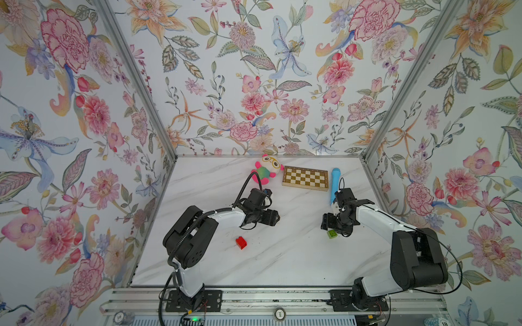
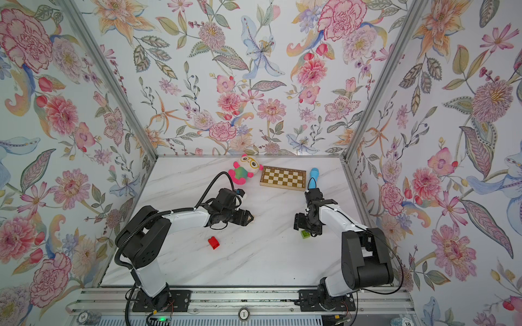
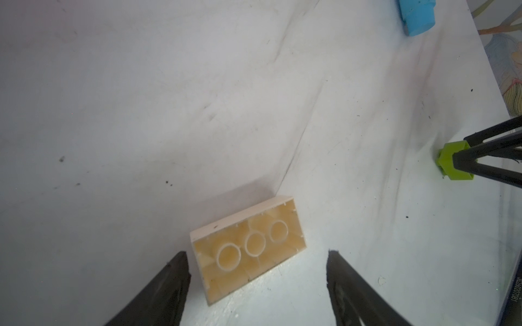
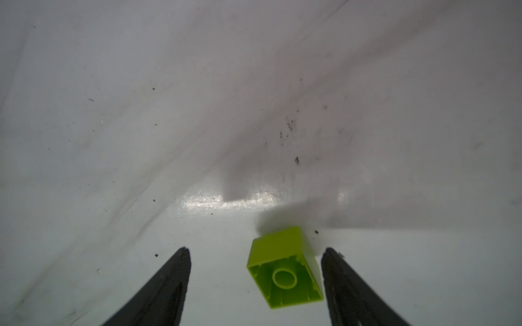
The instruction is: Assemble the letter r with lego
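Note:
A tan brick (image 3: 247,247) lies hollow side up between the open fingers of my left gripper, which hovers over the middle-left of the table. A green brick (image 4: 282,250) lies between the open fingers of my right gripper, its hollow side showing in the right wrist view. A red brick (image 1: 241,242) lies on the table in front of the left gripper in both top views.
At the back stand a pink-and-green plush toy (image 1: 266,165), a chessboard (image 1: 305,178) and a blue elongated object (image 1: 336,175). The left rear and front middle of the table are clear.

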